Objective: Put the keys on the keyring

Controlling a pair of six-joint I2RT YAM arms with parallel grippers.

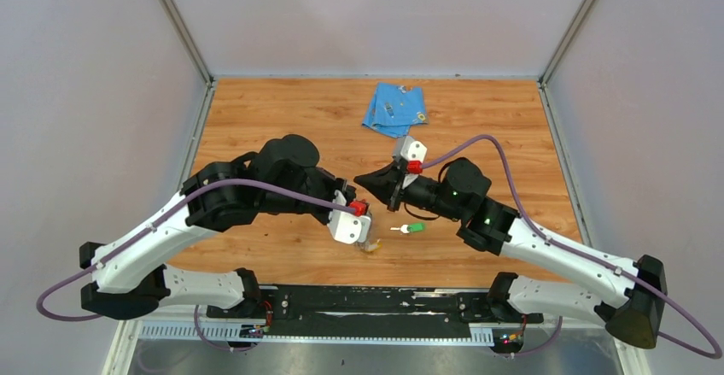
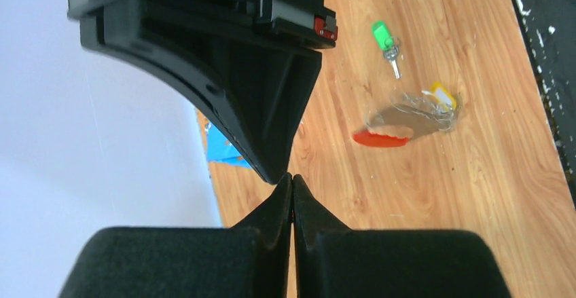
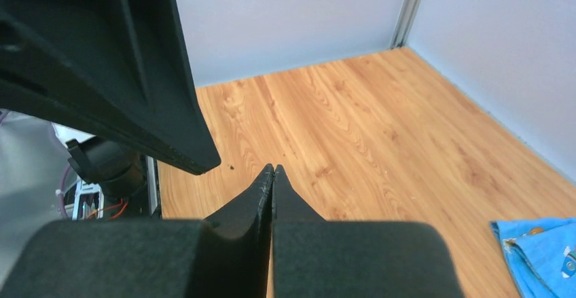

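Observation:
In the left wrist view, a metal blade with an orange-red handle (image 2: 382,139) and a yellow key tag (image 2: 443,96) by it show blurred, clear of both grippers; the rings and keys by the tag are smeared. Whether it touches the table cannot be told. A separate silver key (image 2: 391,55) with a green tag (image 2: 382,34) lies on the wood. My left gripper is shut, with nothing visible between its fingertips. Close to it, my right gripper is also shut and empty. From above, the yellow tag (image 1: 373,246) peeks out below the left wrist, most of the bundle being hidden.
A folded blue cloth (image 1: 394,110) lies toward the back of the wooden table (image 1: 282,110). Both arms meet over the middle, their tips nearly touching. Open wood stretches left, right and behind; walls enclose the sides and back.

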